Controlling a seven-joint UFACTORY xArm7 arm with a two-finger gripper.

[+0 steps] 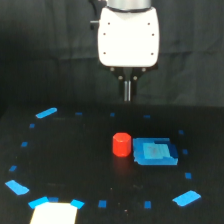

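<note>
In the camera view, a red many-sided block (122, 145) rests on the black table, close to the left side of a blue tray (172, 142). A lighter blue patch lies inside the tray; what it is cannot be made out. Above and behind them hangs my gripper (127, 99), pointing down from the white arm. Its fingers look very close together from this angle, and whether a gap lies between them does not show clearly. No object is visible at the fingertips, which are well apart from the block and the tray.
A pale cream object (54, 213) is cut off by the bottom edge at the left. Flat light-blue strips and small blue squares mark the table around the block. Left of the block the table is clear.
</note>
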